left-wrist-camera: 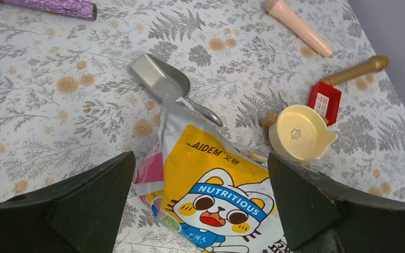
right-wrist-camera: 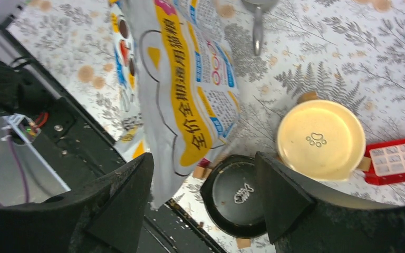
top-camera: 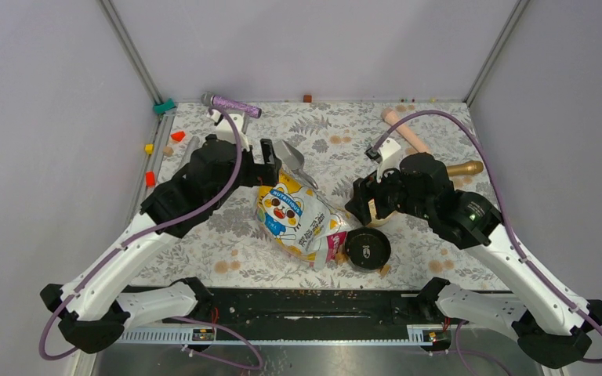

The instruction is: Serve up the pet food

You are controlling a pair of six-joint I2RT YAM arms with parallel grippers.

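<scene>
The yellow and white pet food bag (top-camera: 288, 218) lies on the table in the middle, its printed cat face up. My left gripper (top-camera: 265, 163) is open above the bag's far left end, holding nothing. By the bag's right end, my right gripper (top-camera: 366, 204) stands with its fingers apart and nothing between them. A black bowl (right-wrist-camera: 236, 192) sits against that end of the bag. The cream bowl (left-wrist-camera: 294, 130), with a paw print inside, looks empty; my right gripper partly covers it from above. A metal scoop (left-wrist-camera: 161, 79) rests beyond the bag.
A red box (left-wrist-camera: 325, 103) and a brown wooden piece (left-wrist-camera: 356, 71) lie right of the cream bowl. The pink rod (top-camera: 407, 131) is at the back right, a purple microphone (top-camera: 235, 106) at the back left. Free table shows behind the scoop.
</scene>
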